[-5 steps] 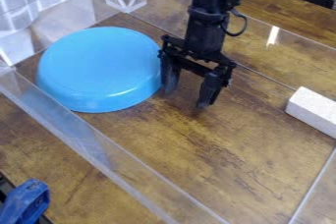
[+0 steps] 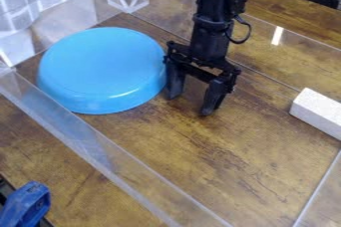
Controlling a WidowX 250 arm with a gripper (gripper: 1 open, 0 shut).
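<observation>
A black robot arm reaches down from the top centre, its gripper (image 2: 194, 92) low over the wooden floor just right of a large blue round lid or bowl (image 2: 102, 70). The dark fingers point downward, close to the blue thing's right edge. Nothing is between them.
A white block (image 2: 317, 112) lies at the right edge of the wooden surface (image 2: 200, 171). A blue object (image 2: 22, 206) sits at the lower left corner. Clear panels border the area on several sides. The front middle is clear.
The arm and gripper have shifted very slightly, with the gripper's parts at a marginally different angle. The objects around it have not moved.
</observation>
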